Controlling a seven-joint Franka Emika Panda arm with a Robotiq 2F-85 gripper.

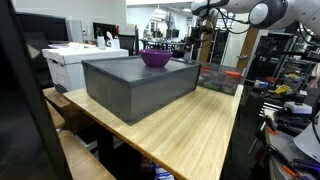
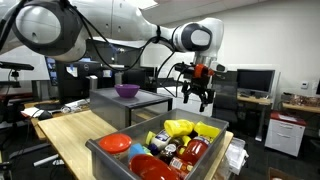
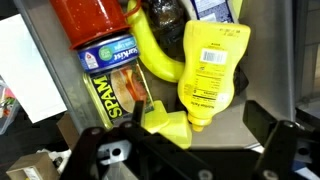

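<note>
My gripper [image 2: 196, 101] is open above a grey bin [image 2: 217, 122] packed with food items, its fingers pointing down. In the wrist view, my gripper has its fingers spread at the lower left and right, and nothing is held between them. A yellow mustard bottle [image 3: 211, 70] with a white label lies ahead of the gap. To its left are a curved yellow banana [image 3: 153, 52] and a Spam can [image 3: 121, 91]. The left finger partly covers another yellow item [image 3: 173, 126].
A purple bowl [image 1: 156, 58] rests on a large grey box [image 1: 150, 93]. The wooden table [image 1: 180, 138] in front is bare. Red-lidded items [image 2: 150, 165] crowd the bin's near end. Bin walls surround the items.
</note>
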